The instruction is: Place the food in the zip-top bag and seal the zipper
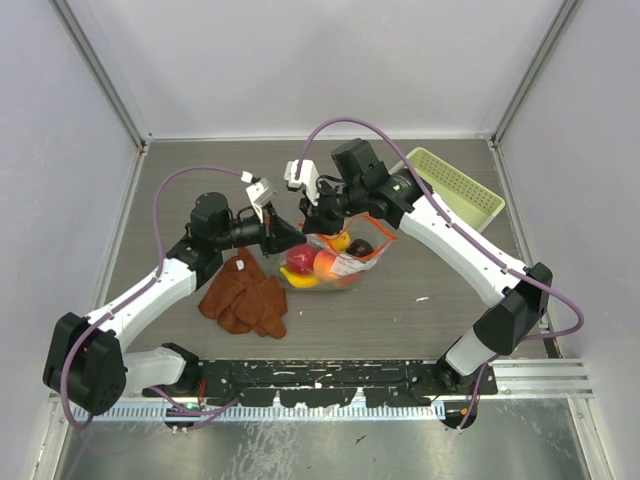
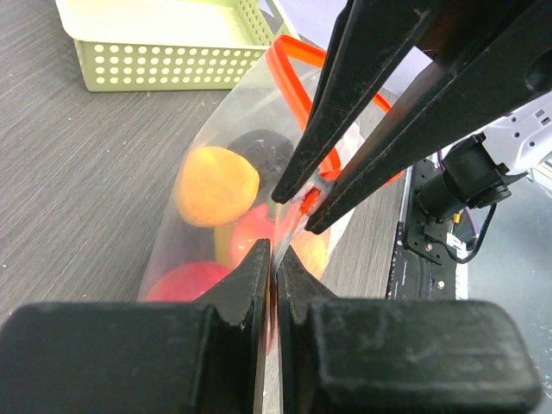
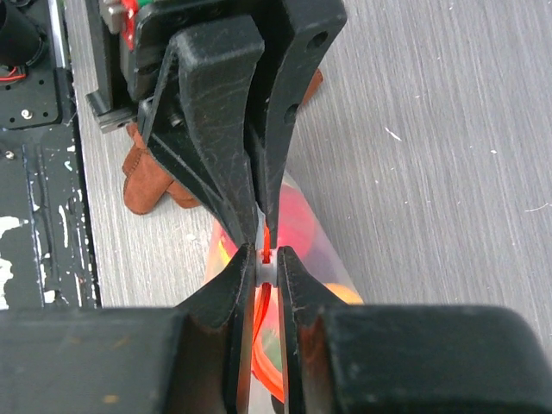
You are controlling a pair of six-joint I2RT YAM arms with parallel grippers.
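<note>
The clear zip bag [image 1: 340, 275] with an orange zipper holds colourful food: a red piece [image 1: 300, 258], a yellow banana [image 1: 298, 278], an orange-yellow piece [image 2: 216, 185] and others. My right gripper is shut on the bag's orange zipper, which runs between its fingers. My left gripper [image 1: 295, 240] is at the bag's upper left edge, close beside the right one; in the left wrist view its fingers are close together on or around the bag's edge, and how far they are closed is hard to tell.
A pale green basket [image 1: 452, 187] stands empty at the back right. A crumpled brown cloth [image 1: 245, 300] lies left of the bag. The table is clear at the front right and back left.
</note>
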